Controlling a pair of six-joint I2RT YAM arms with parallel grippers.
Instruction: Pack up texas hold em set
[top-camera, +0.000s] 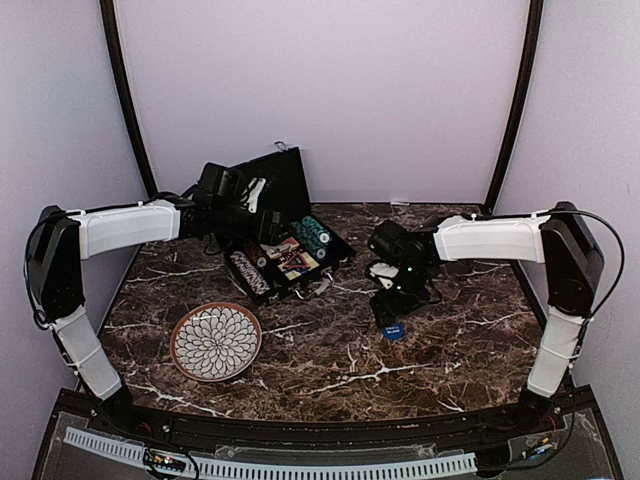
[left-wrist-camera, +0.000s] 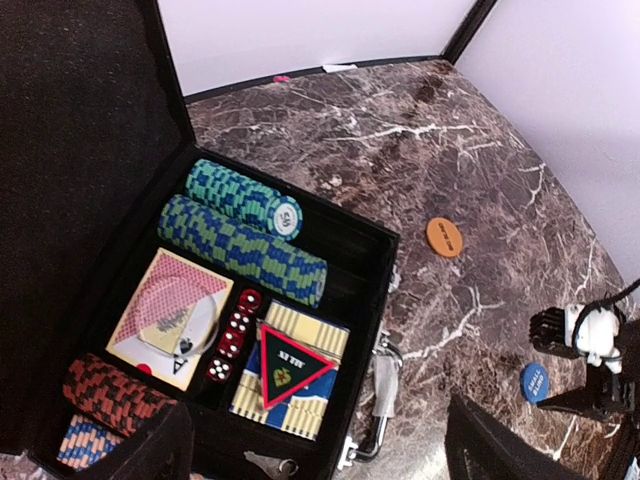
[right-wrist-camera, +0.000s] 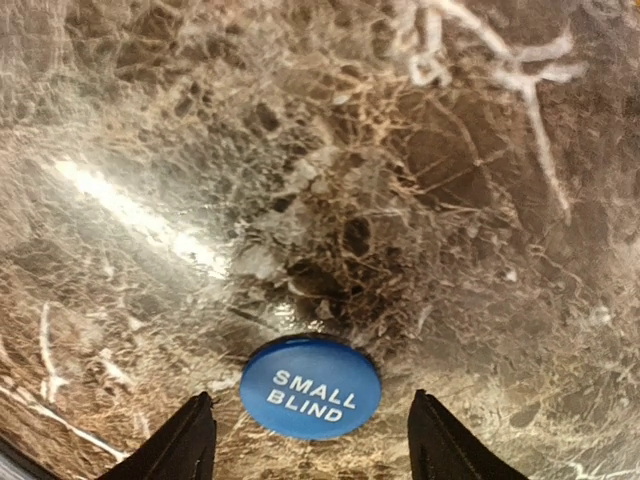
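The black case (left-wrist-camera: 365, 330) stands with its lid up, holding rows of green (left-wrist-camera: 230, 245) and red chips (left-wrist-camera: 115, 390), playing cards (left-wrist-camera: 165, 335), red dice (left-wrist-camera: 230, 345) and a triangular "all in" marker (left-wrist-camera: 290, 365) lying on a card box. Above the case, my left gripper (top-camera: 270, 230) is open, with no item visible in its grasp. My right gripper stands open over the blue "small blind" disc (right-wrist-camera: 310, 388), which lies flat on the table, in line with the gap between the fingers. An orange disc (left-wrist-camera: 444, 237) rests on the table to the right of the case.
A round plate with a petal pattern (top-camera: 215, 342) sits at the front left. Metal latches (left-wrist-camera: 375, 400) stick out from the case's front side. The marbled table is bare at the front centre and front right.
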